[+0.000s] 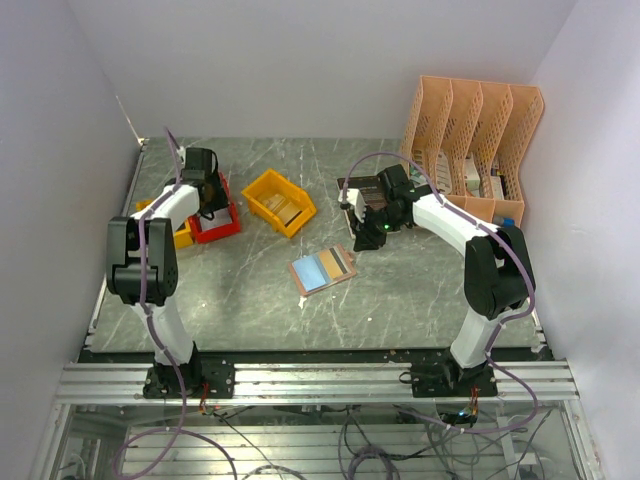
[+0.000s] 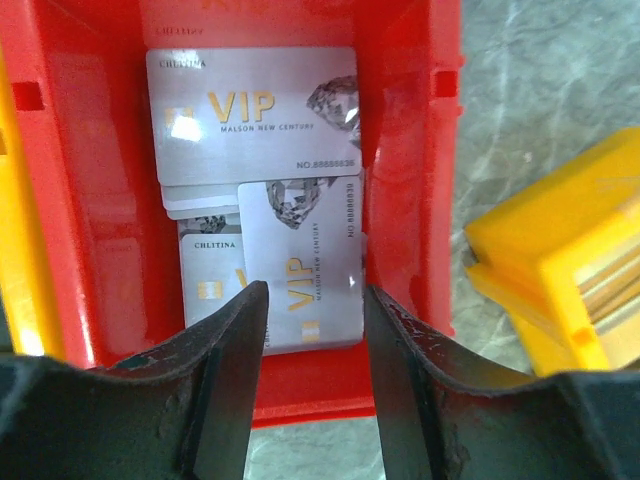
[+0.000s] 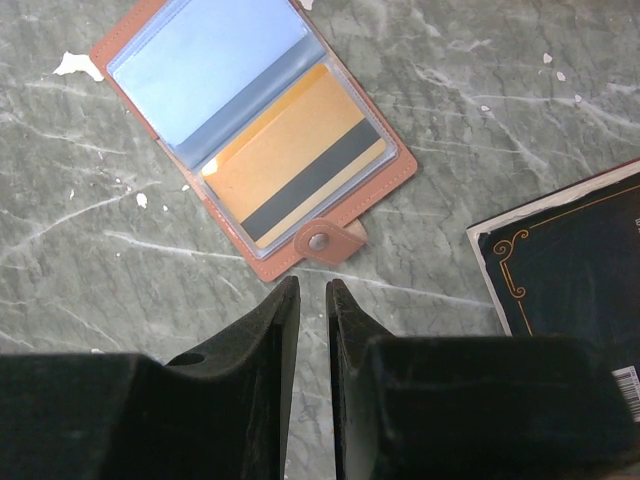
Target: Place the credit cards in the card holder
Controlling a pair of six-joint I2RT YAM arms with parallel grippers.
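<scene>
White VIP cards (image 2: 300,260) lie stacked in a red bin (image 2: 435,200) at the left of the top view. My left gripper is over them, open, with nothing between its fingers. The card holder (image 3: 215,70) lies open on the middle of the table, a blue sleeve on one side and a gold card with a dark stripe on the other. My right gripper is beside it, slightly open and empty.
A yellow bin (image 1: 280,200) holds gold cards; another yellow bin (image 1: 182,236) adjoins the red one. A dark book-like item (image 3: 540,270) lies near my right gripper. A peach rack (image 1: 470,120) stands back right. The front table is clear.
</scene>
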